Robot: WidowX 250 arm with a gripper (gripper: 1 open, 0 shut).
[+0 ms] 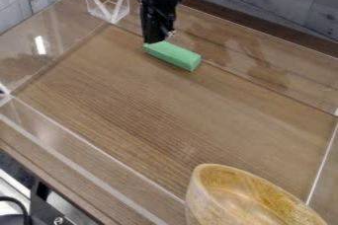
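A green rectangular block (172, 56) lies on the wooden table (158, 130) at the upper middle. The black gripper (153, 34) is above and just behind the block's left end, near the top edge of the view. Its fingertips are small and dark here, so whether it is open or shut cannot be told.
A large yellow oval container (254, 199) sits at the bottom right. A clear plastic piece (109, 4) stands at the upper left, left of the gripper. Walls border the back. The middle and right of the table are otherwise clear.
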